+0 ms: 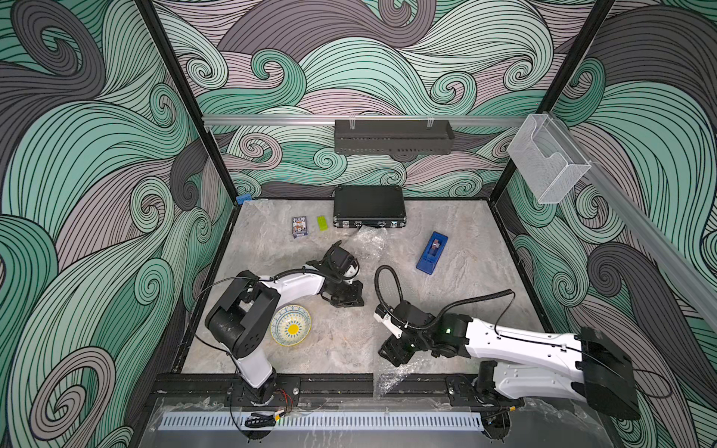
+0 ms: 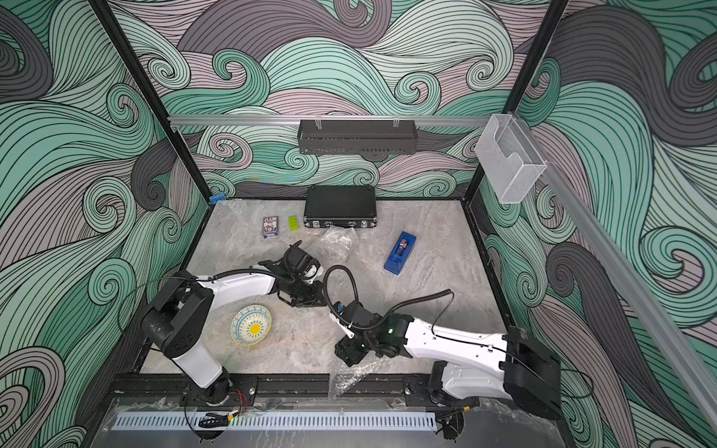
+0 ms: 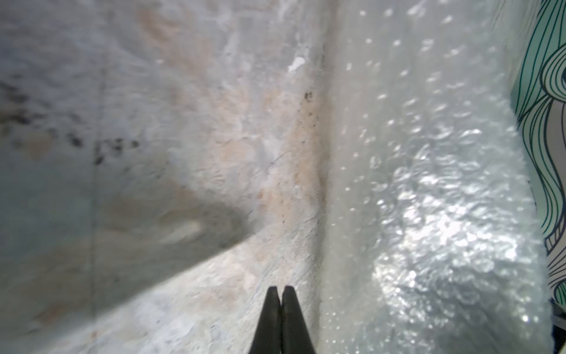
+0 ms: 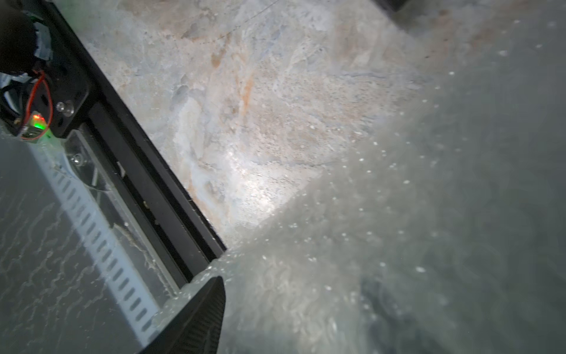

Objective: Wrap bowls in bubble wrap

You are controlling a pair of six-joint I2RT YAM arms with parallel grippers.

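Note:
A patterned bowl with a yellow centre [image 1: 292, 329] sits on the table's left side, near the left arm. Clear bubble wrap [image 1: 394, 377] reaches over the front edge beneath my right gripper [image 1: 393, 354], and its sheet [image 3: 430, 194] rises to the right of my left gripper. The left gripper is shut, low over the table, nothing visible between its tips. In the right wrist view, one finger [image 4: 203, 312] stands at the wrap's edge; a dark shape under the wrap looks like the other, set well apart. The wrap [image 4: 377, 236] covers the space between, so the right gripper is open.
At the back are a black case [image 1: 369, 205], a card box [image 1: 299, 226] and a green block [image 1: 322, 222]. A blue tray [image 1: 432, 253] lies right of centre. Crumpled clear wrap [image 1: 369, 242] spreads before the case. Bare table surrounds the bowl.

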